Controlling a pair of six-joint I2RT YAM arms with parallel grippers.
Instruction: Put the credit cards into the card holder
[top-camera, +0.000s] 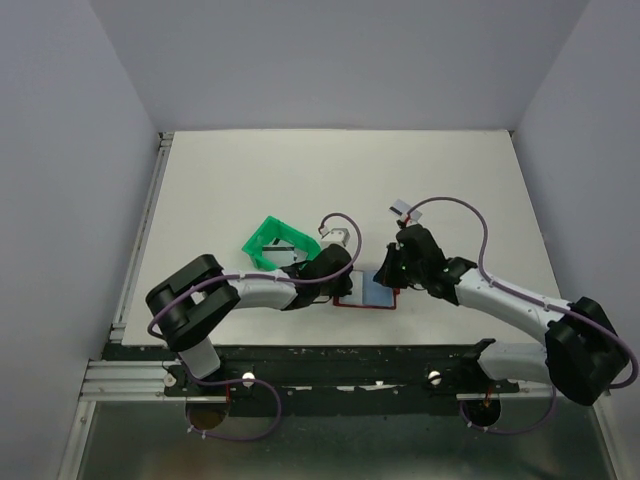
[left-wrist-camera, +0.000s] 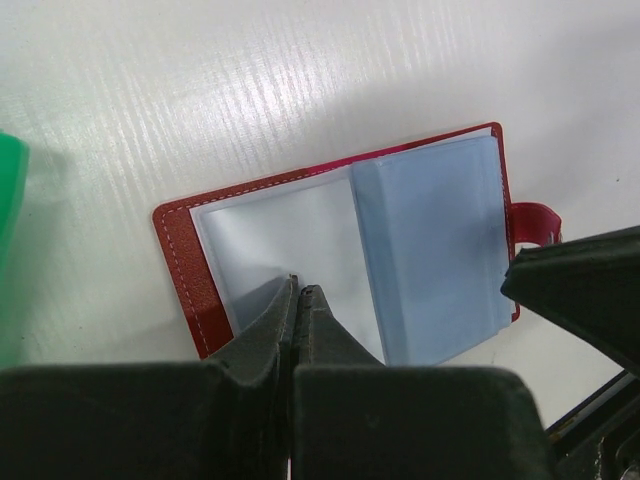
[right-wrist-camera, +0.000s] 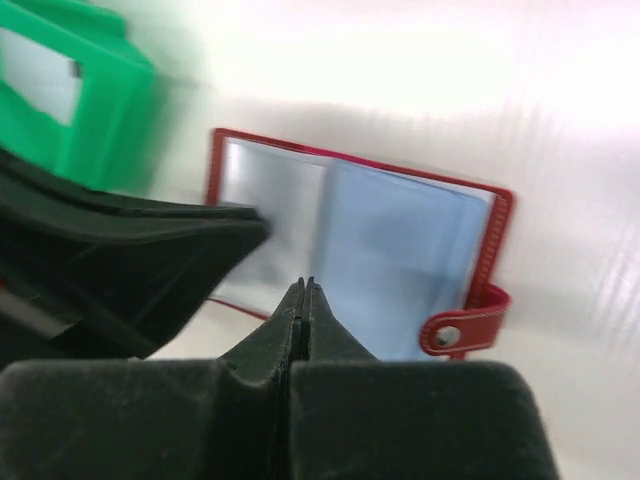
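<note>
The card holder (top-camera: 378, 294) lies open on the table, with red stitched edges, clear pages and a snap strap (right-wrist-camera: 465, 325) on its right. In the left wrist view the left page (left-wrist-camera: 290, 240) looks whitish and the right page (left-wrist-camera: 435, 240) bluish. My left gripper is shut, its tips at the left page; nothing shows between them. My right gripper is shut above the bluish page, with nothing visible in it. A pale card-like piece (top-camera: 405, 210) lies farther back on the right.
A green basket (top-camera: 257, 236) stands left of the holder with pale and dark items inside. Both arms crowd closely over the holder. The back of the white table (top-camera: 330, 165) is clear.
</note>
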